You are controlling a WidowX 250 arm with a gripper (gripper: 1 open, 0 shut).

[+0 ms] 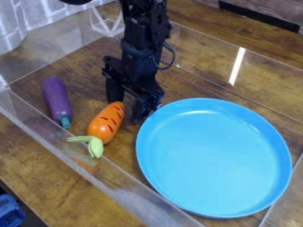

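A toy carrot [105, 122] with green top lies on the wooden surface, left of a large blue plate [213, 155]. A purple toy eggplant [55, 97] lies further left. The black gripper [133, 102] is low over the wood at the upper end of the carrot, beside the plate's left edge. I cannot tell whether it is open or shut, or whether it touches the carrot.
A clear plastic wall runs along the left and front of the work area. A blue object [9, 213] sits outside it at the lower left. The wood behind the plate is clear.
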